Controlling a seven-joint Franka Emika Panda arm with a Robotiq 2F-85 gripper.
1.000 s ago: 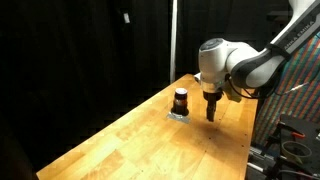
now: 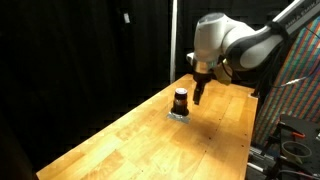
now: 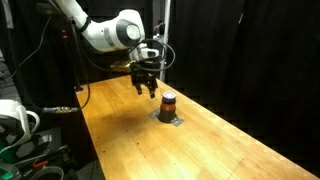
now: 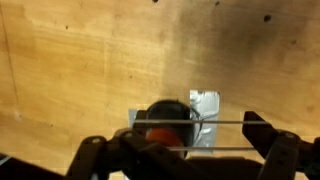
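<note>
A dark cylindrical object with a pale top and a reddish-brown band stands upright on the wooden table; this cylinder (image 2: 180,101) is near the middle of exterior view 1. At its foot lies a silvery strip (image 2: 178,117), flat on the table. My gripper (image 2: 197,88) hangs above the table, beside the cylinder and apart from it, pointing down. In the other exterior view the gripper (image 3: 146,92) is just left of the cylinder (image 3: 168,107). The wrist view shows the fingers spread wide, with the cylinder (image 4: 167,115) beyond them, partly hidden by the gripper's body.
Bare wooden table (image 2: 130,140) stretches out on the near left side. Dark curtains (image 2: 80,70) hang behind it. A dark stand with cables (image 2: 295,145) is at the right, off the table's edge.
The arm has risen and shifted left and back, toward the cylinder. The cylinder and strip have stayed where they were.
</note>
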